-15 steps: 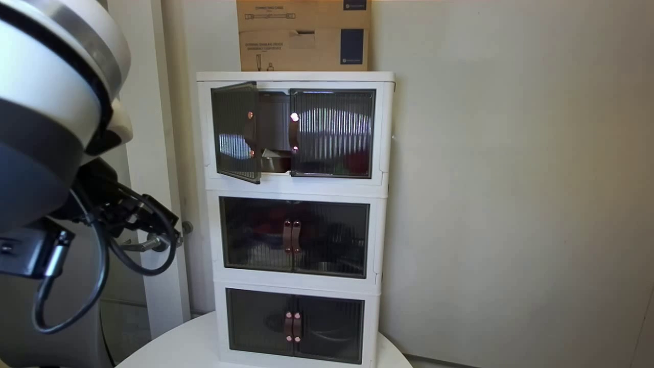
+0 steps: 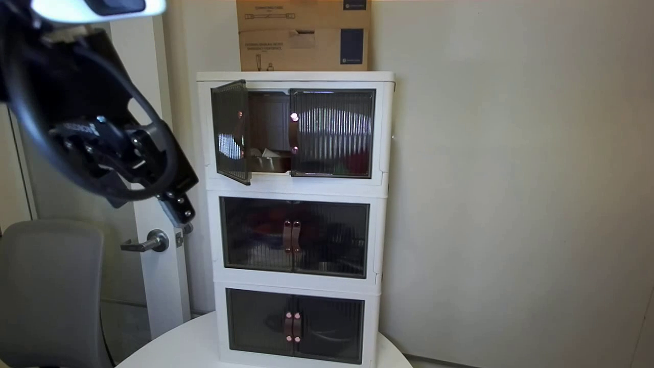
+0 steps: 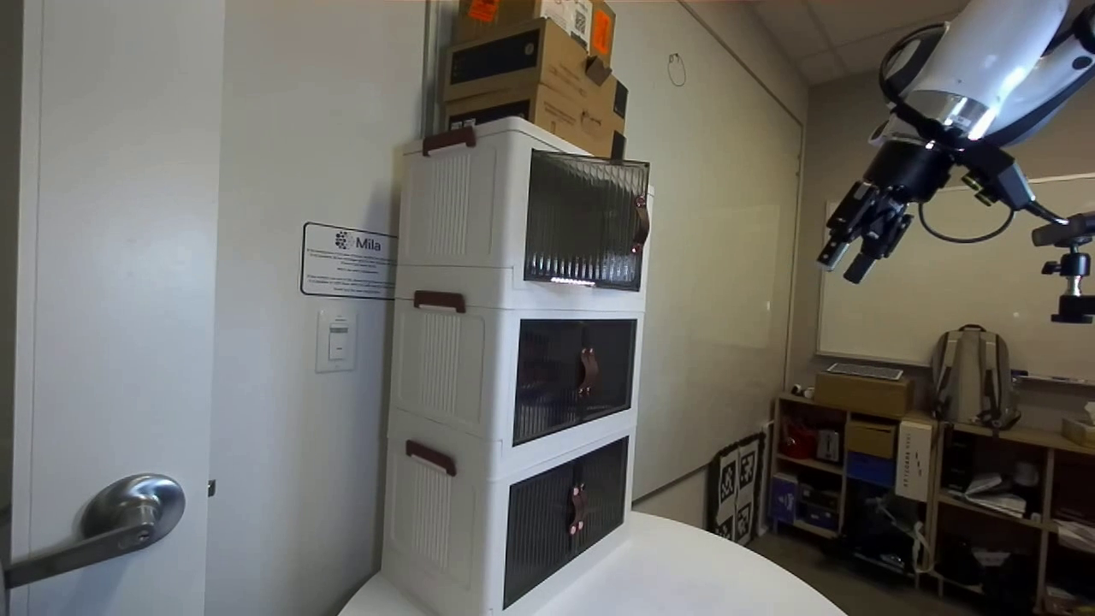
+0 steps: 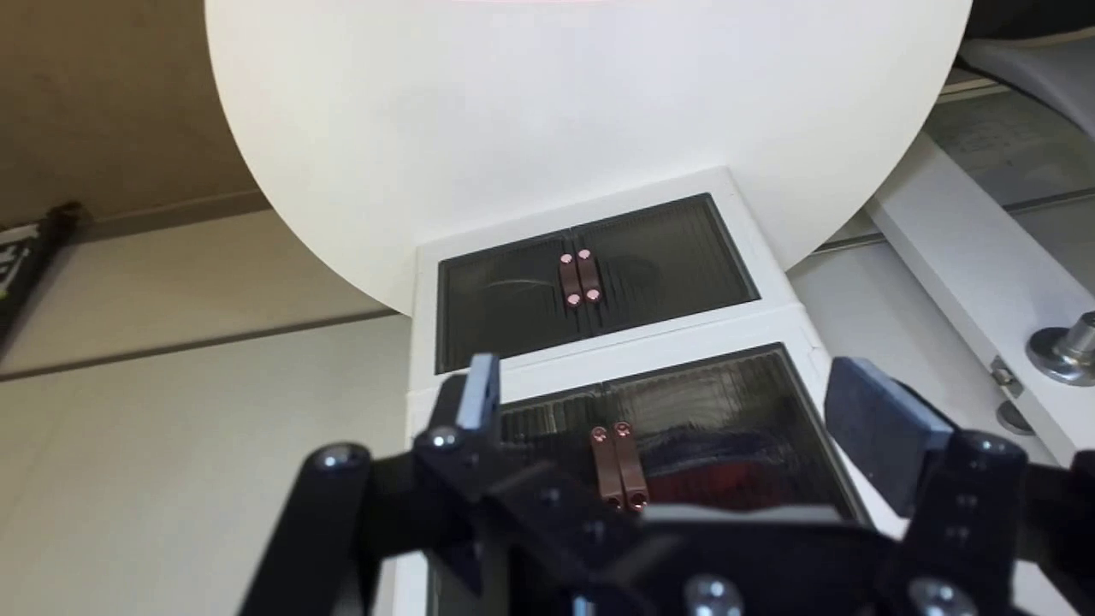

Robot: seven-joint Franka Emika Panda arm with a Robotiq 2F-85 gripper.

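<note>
A white three-tier cabinet [image 2: 297, 189] stands on a round white table. Its top left door [image 2: 231, 132] is swung outward, and a small container [image 2: 271, 163] shows in the gap behind it. The top right door [image 2: 332, 133] is closed, as are the middle doors [image 4: 677, 452] and the bottom doors [image 4: 657, 277]. Away from the cabinet, up in the air in front of it, my gripper [image 3: 844, 263] hangs tilted downward. In the wrist view the gripper is open, its fingers [image 4: 883, 431] wide apart with nothing between them.
Cardboard boxes [image 2: 303, 37] are stacked on the cabinet. A room door with a lever handle [image 2: 147, 241] and a grey chair [image 2: 49, 294] are to the left in exterior view 1. The table's front part [image 4: 575, 113] is bare.
My arm has swung up, and its gripper now points down on the left of exterior view 1. The top left door stands further out, widening the gap.
</note>
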